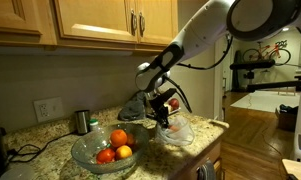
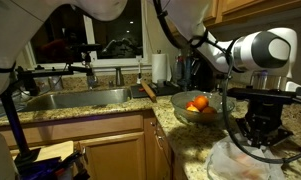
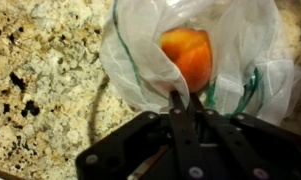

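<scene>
A clear plastic bag (image 3: pixel 140 65) with green markings lies on the counter, an orange-red fruit (image 3: pixel 186 55) showing through its opening. My gripper is right at the bag's near edge, its fingertips close together against the plastic. Whether the film is pinched between them is unclear. In the first exterior view the bag (image 1: pixel 178 130) sits under the arm's end, and from the second side the bag (image 2: pixel 245 160) spreads out below the gripper.
A large bowl (image 1: pixel 90 150) of oranges and red fruit stands on the counter left of the bag. A dark metal container (image 1: pixel 82 122) is behind it. Bare granite (image 3: pixel 35 90) shows left of the bag; the counter's front edge is close by.
</scene>
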